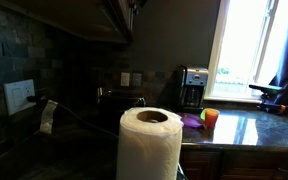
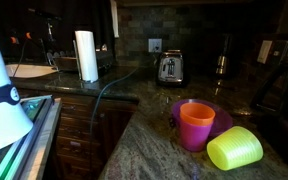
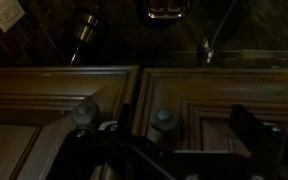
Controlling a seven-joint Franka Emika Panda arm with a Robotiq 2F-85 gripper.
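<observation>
In the wrist view, two wooden cabinet doors [image 3: 244,88] meet near the middle. Each carries a round knob, the left knob [image 3: 84,113] and the right knob [image 3: 164,120]. My gripper is open in front of these doors, its dark fingers [image 3: 256,135] spread apart. The right knob shows in the gap between them; whether anything touches it I cannot tell in this dim light. Part of the white arm [image 2: 2,110] fills the left edge of exterior view 2.
Orange and pink cups [image 2: 196,125] and a yellow-green cup [image 2: 234,149] on its side occupy the counter [image 2: 144,145]. A toaster [image 2: 172,68] stands behind them. The paper towel roll [image 1: 149,145] blocks much of exterior view 1, with a coffee maker [image 1: 192,88] beyond.
</observation>
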